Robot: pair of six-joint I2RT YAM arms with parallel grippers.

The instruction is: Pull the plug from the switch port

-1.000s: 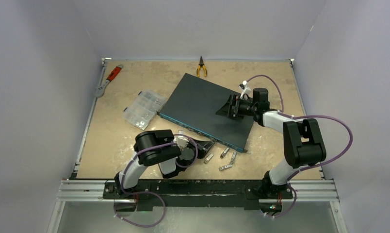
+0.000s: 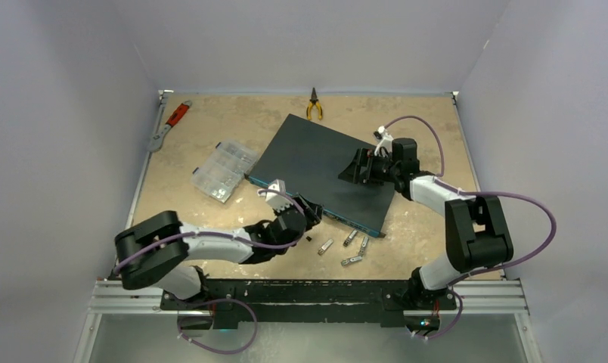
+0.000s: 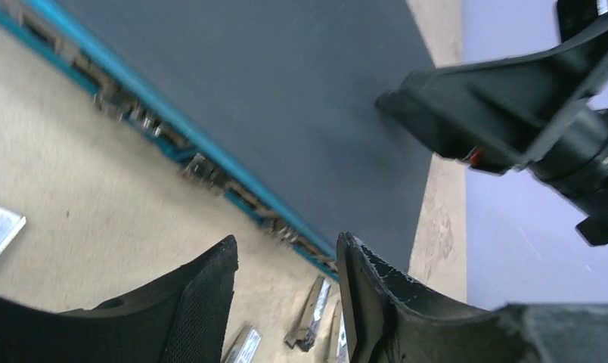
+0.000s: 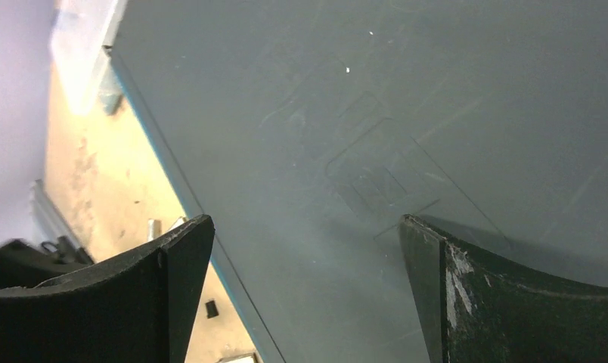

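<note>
The dark switch point(image 2: 316, 170) lies slanted on the table, its blue port edge point(image 3: 210, 151) facing the front. Metal port parts point(image 3: 203, 170) run along that edge, blurred; I cannot tell whether a plug sits in any of them. Over the front edge hangs my left gripper, its fingers apart with nothing between them. Loose metal plugs lie on the table in front of the switch. Above the switch's right half, my right gripper stands open and empty, with the dark top surface, the blue edge and a strip of table showing between its fingers.
Several loose plugs point(image 2: 352, 261) lie in front of the switch, near a small black bit point(image 2: 308, 238). A clear divided box point(image 2: 227, 170) stands left of it. Pliers point(image 2: 314, 106) and a red-handled tool point(image 2: 170, 125) lie at the back. Bare table remains at left.
My left arm has swung out to the left, and its gripper has come up and back from the plugs over the switch's front edge. The right arm has barely shifted.
</note>
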